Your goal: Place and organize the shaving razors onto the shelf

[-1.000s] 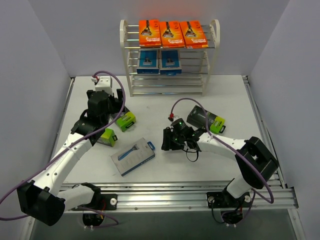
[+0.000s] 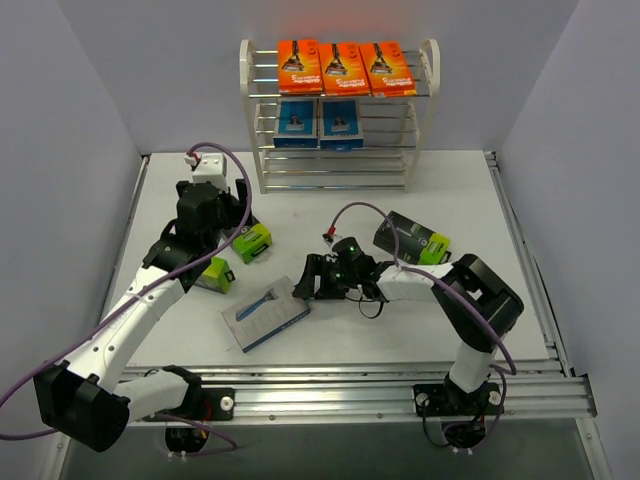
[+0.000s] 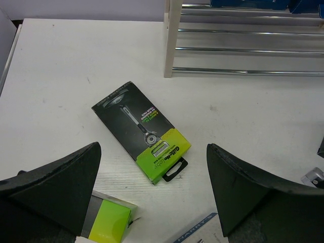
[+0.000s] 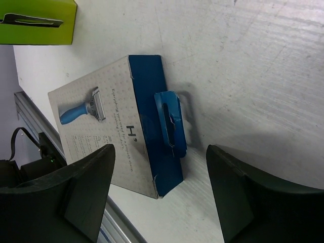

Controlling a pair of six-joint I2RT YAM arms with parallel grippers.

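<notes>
A grey-white razor box (image 2: 262, 315) with a blue end lies on the table front; my right gripper (image 2: 310, 280) is open at its right end, and in the right wrist view its fingertips flank that blue end and hang tab (image 4: 172, 124). My left gripper (image 2: 210, 185) is open, raised over the back left, above a black-green razor box (image 3: 136, 126). Another green box (image 2: 215, 275) lies left of centre, and a black-green one (image 2: 410, 238) at the right.
The shelf (image 2: 430, 70) at the back holds three orange boxes (image 2: 343, 68) on top and two blue boxes (image 2: 340, 123) on the middle level; its bottom level is empty. Bare table lies before the shelf.
My right gripper has moved left onto the blue end of the grey-white box. The left arm is nearly still.
</notes>
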